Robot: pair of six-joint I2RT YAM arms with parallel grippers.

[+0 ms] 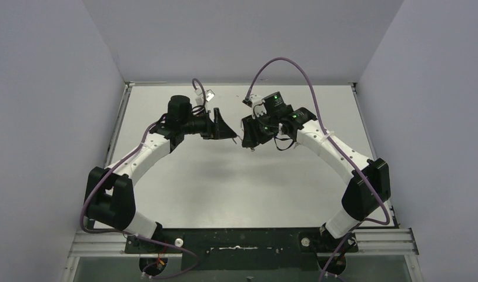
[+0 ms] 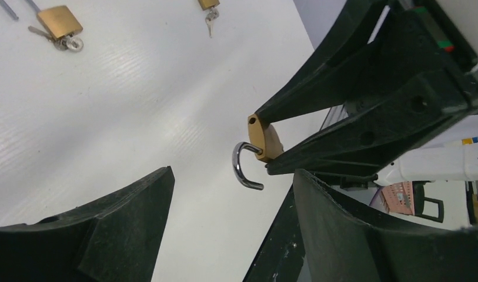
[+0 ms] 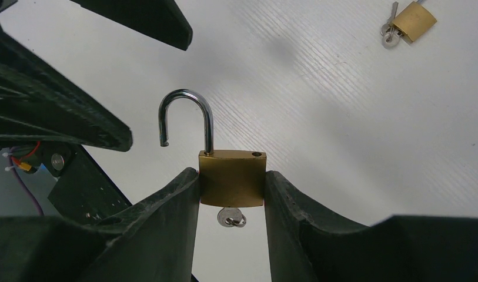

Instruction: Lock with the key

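Observation:
A brass padlock (image 3: 232, 178) with its shackle (image 2: 237, 164) swung open is clamped upright in my right gripper (image 1: 248, 143); a key (image 3: 229, 217) on a ring hangs beneath it. My left gripper (image 1: 229, 134) stands open, close by, its fingers spread either side of the shackle and short of it in the left wrist view. Two other brass padlocks with keys lie on the table: one (image 2: 60, 22) at upper left of the left wrist view, also in the right wrist view (image 3: 414, 22), another (image 2: 208, 3) at that view's top edge.
The white table (image 1: 224, 188) is clear in its front half. Both arms meet over the middle, hiding most of the loose padlocks from the top view. Grey walls stand at left, right and back; a dark strip (image 1: 242, 252) runs along the front edge.

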